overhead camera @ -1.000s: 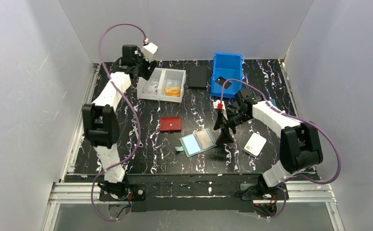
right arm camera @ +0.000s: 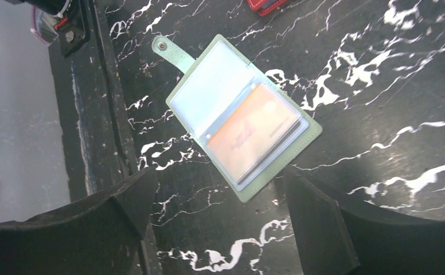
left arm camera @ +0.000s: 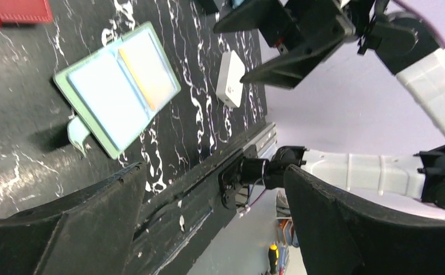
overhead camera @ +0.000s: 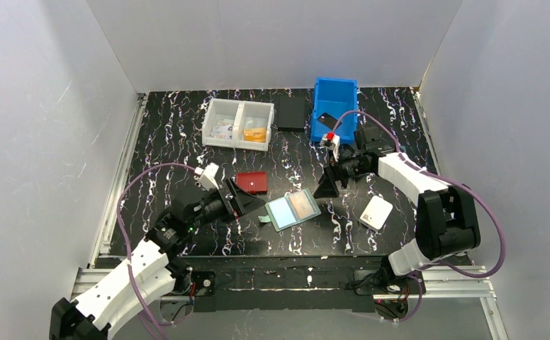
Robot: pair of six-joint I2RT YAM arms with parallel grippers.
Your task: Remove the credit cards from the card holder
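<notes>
A pale green card holder lies open on the dark marble table, with cards in clear sleeves and a snap tab sticking out. My left gripper hangs just left of it with its fingers apart; the left wrist view shows the holder between and beyond the fingers. My right gripper is above and right of the holder, also open, and the right wrist view shows the holder beyond its empty fingers.
A red wallet lies behind the holder. At the back stand a white divided bin, a black box and a blue bin. A white box sits to the right.
My left arm has swung from the back left down and forward toward the card holder. My right gripper has shifted slightly; the holder has not moved.
</notes>
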